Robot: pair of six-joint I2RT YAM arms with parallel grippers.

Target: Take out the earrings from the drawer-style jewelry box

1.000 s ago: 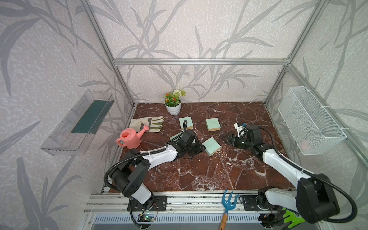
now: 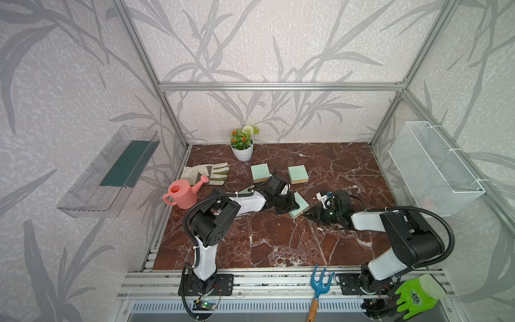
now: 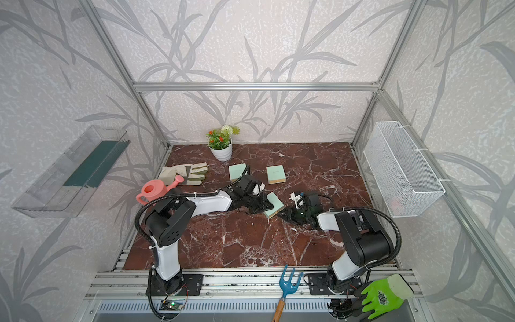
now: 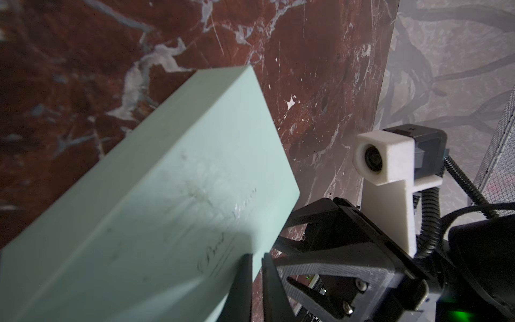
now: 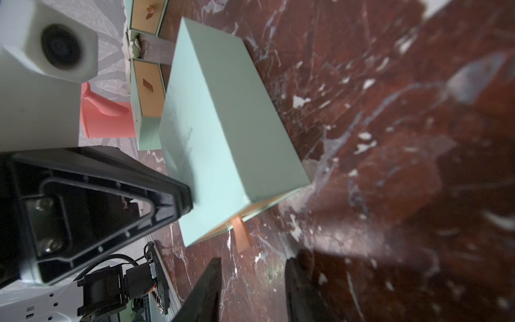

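A mint-green drawer-style jewelry box [image 2: 300, 203] sits turned at an angle on the table between my two grippers. In the right wrist view, an orange ribbon tab [image 5: 241, 234] sticks out of the tan drawer front of that box [image 5: 236, 128]. My left gripper is shut, its tips at the top of the box [image 4: 177, 204], with nothing showing between them. The right gripper is part open in front of the drawer side; the tab lies ahead of the gap between its fingers, apart from them. No earrings show.
Two more mint boxes [image 2: 260, 172] [image 2: 298, 174] stand behind, another is partly under the left arm. A coral watering can [image 2: 182, 193], work gloves [image 2: 206, 174] and a potted plant [image 2: 243, 150] are at left and back. A blue garden fork and a green glove lie at the front of the table.
My left gripper has moved right, from beside the box to over its top. My right gripper has come left and forward toward the drawer side of the box.
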